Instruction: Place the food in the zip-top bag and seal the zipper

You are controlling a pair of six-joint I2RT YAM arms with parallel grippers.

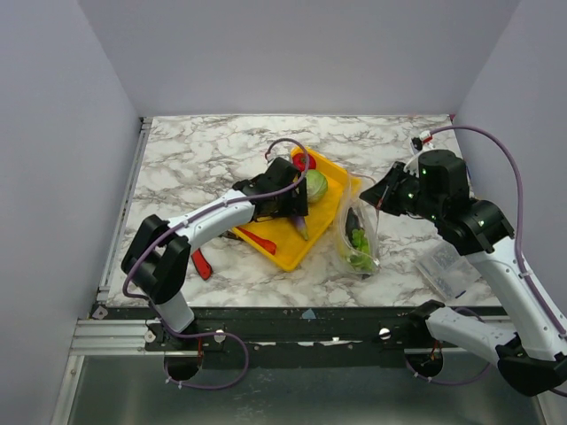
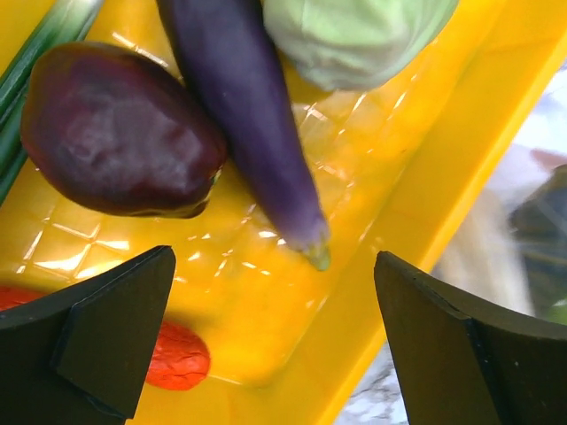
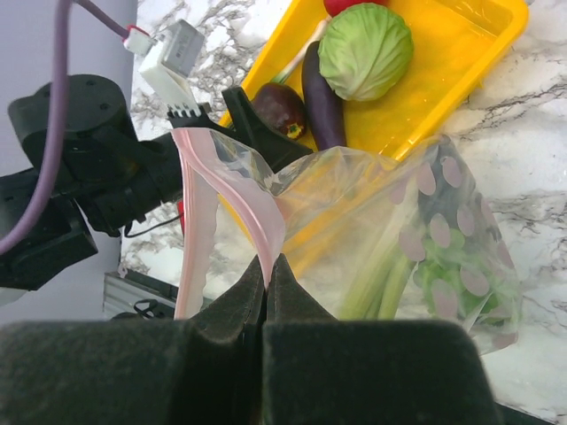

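Note:
My left gripper stands open over the yellow tray point(image 2: 483, 97), above a long eggplant point(image 2: 257, 142). A round dark eggplant point(image 2: 120, 128), a cabbage point(image 2: 354, 31), a red pepper point(image 2: 177, 354) and green stalks point(image 2: 27, 97) lie around it in the tray. My right gripper is shut on the pink-edged top of the clear bag point(image 3: 372, 230), which holds green vegetables and something dark. In the top view the bag point(image 1: 359, 248) stands right of the tray, and my left arm hides part of the tray.
A tomato point(image 1: 304, 162) sits at the tray's back. A flat clear bag point(image 1: 447, 270) lies on the right of the marble table. A red object point(image 1: 201, 264) lies left of the tray. The back of the table is clear.

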